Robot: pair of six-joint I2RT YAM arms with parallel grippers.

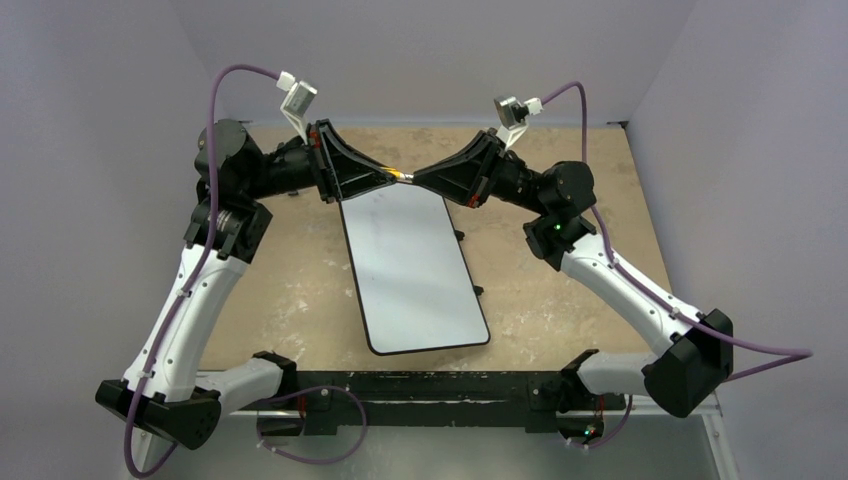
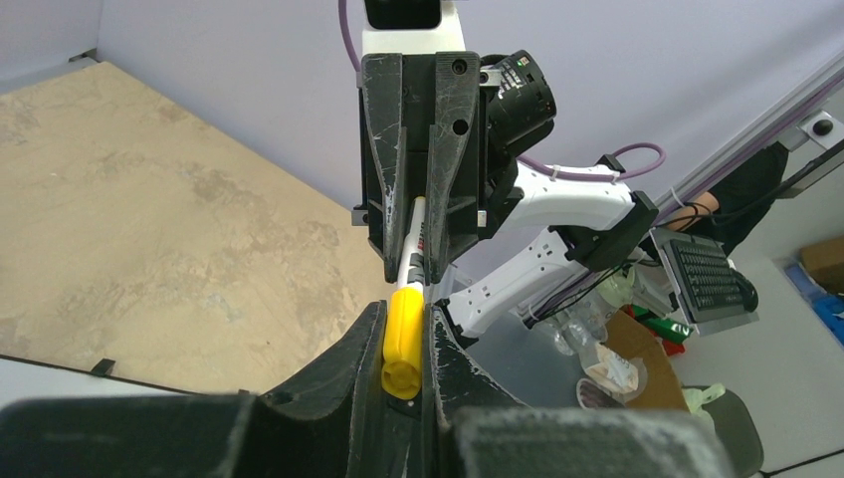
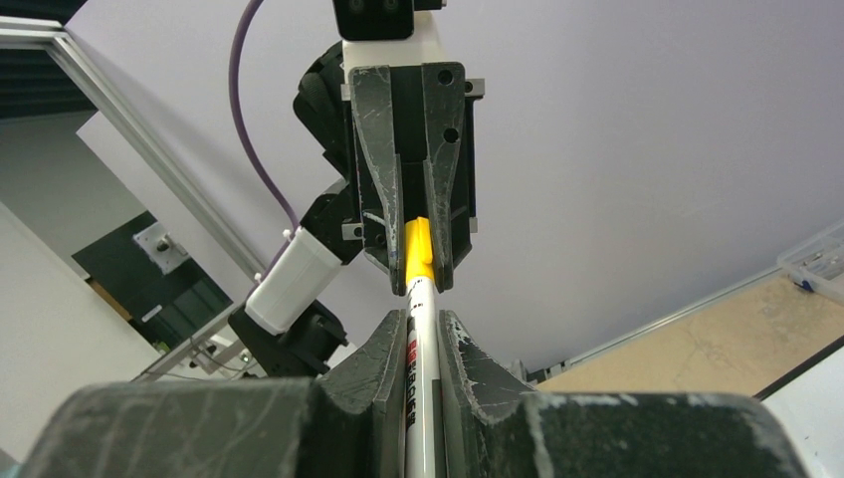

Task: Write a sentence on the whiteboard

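Note:
A marker [image 1: 405,178] with a yellow cap and white barrel is held horizontally between my two grippers, above the upper part of the whiteboard [image 1: 410,280]. My left gripper [image 1: 390,176] is shut on the yellow cap [image 2: 403,344]. My right gripper [image 1: 420,179] is shut on the white barrel [image 3: 422,368]. The two grippers face each other, their tips close together. The whiteboard lies flat on the tabletop, its upper end partly hidden under the arms.
The beige tabletop [image 1: 550,300] has free room either side of the board. Small black clips [image 1: 478,290] sit along the board's right edge. Walls surround the table at the back and sides. A clear plastic box [image 3: 811,264] shows in the right wrist view.

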